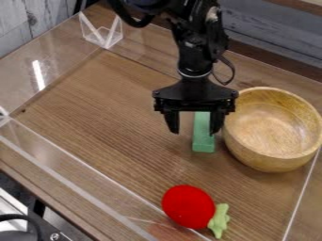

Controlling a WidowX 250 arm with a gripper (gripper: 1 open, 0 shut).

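A black gripper (pixel 194 110) hangs over the middle-right of the table, directly above a green rectangular block (pixel 202 143). Its two fingers point down on either side of the block's upper part, which is partly hidden by the gripper. Whether the fingers touch the block is unclear. A large wooden bowl (pixel 269 149) sits just right of the block, close beside the gripper.
A red round object (pixel 187 204) with a light green top lies at the front. A white wire-like holder (pixel 101 30) stands at the back left. The wooden table (pixel 88 122) is clear on the left.
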